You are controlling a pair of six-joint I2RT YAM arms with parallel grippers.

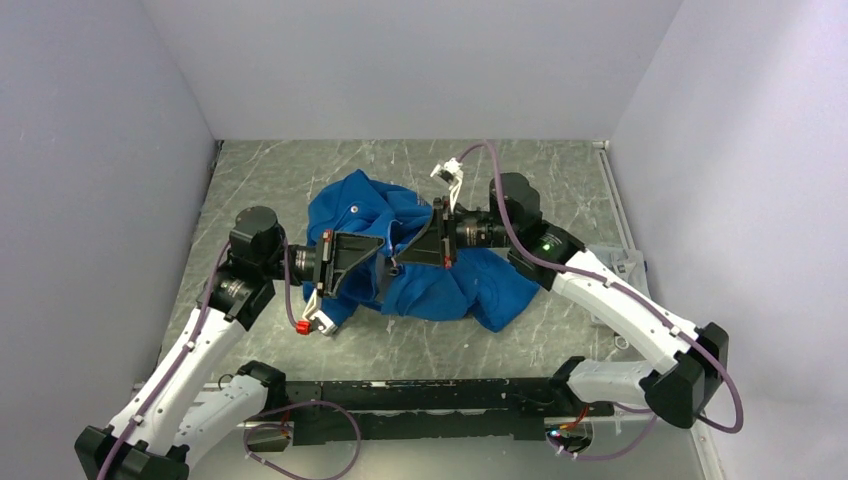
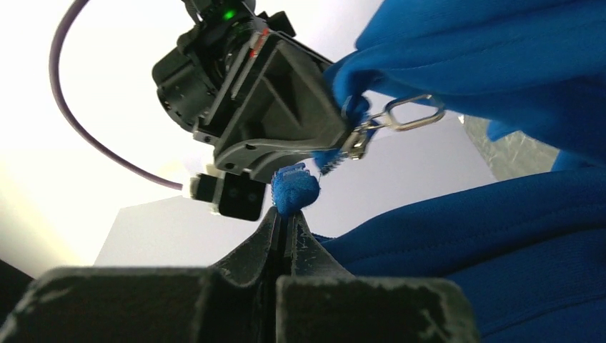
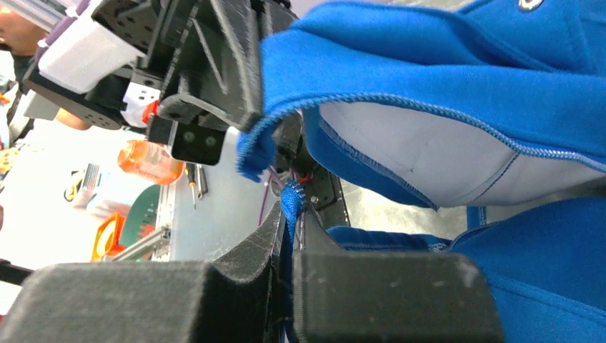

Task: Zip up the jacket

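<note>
The blue jacket (image 1: 440, 290) lies crumpled on the marble table, its front lifted between my grippers. My left gripper (image 1: 378, 246) is shut on a tuft of blue fabric, seen at its tips in the left wrist view. My right gripper (image 1: 398, 255) faces it from close by, shut on a strip of blue zipper edge, visible between its fingers in the right wrist view. A metal zipper pull (image 2: 421, 112) hangs at the fabric beside the right gripper in the left wrist view. The jacket's open zipper teeth (image 3: 529, 151) run along the lifted edge.
A clear plastic container (image 1: 625, 265) lies at the table's right edge, partly behind the right arm. The marble table (image 1: 260, 180) is bare around the jacket. Walls enclose the back and both sides.
</note>
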